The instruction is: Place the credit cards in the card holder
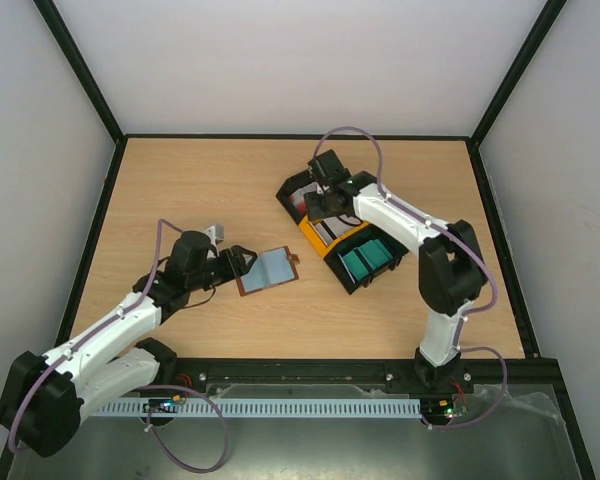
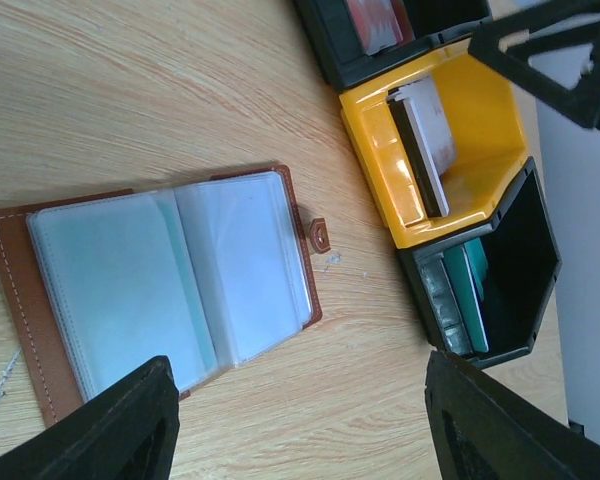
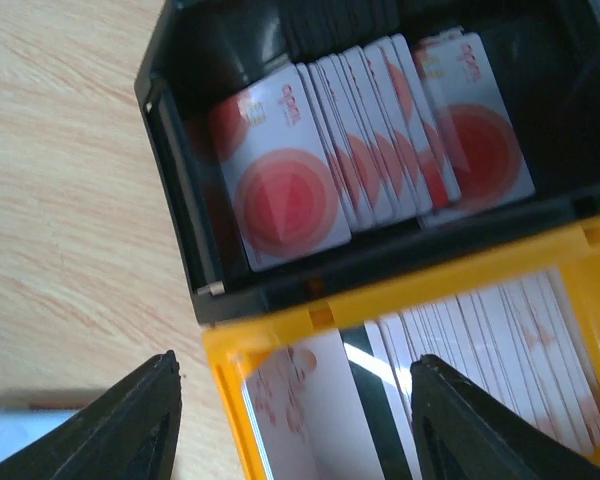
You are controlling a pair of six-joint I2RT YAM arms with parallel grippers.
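Note:
The card holder [image 2: 120,290] lies opened flat on the table, a brown cover with clear, pale-blue sleeves. Close by it, my left gripper is open with nothing between its fingers. My right gripper hovers above the card bins, its fingers apart and no card held in them. Beneath it, the yellow bin [image 3: 270,330] holds white cards [image 3: 310,405] and a dark one. Red-and-white cards [image 3: 285,170] stand in the upper black bin [image 3: 205,240]. Green cards [image 2: 465,295] sit in the lower black bin [image 2: 525,265].
The three bins stand joined in a slanting row at the table's right of centre. Bare wood [image 1: 200,180] lies to their left, and there is open table [image 1: 310,325] in front of the holder.

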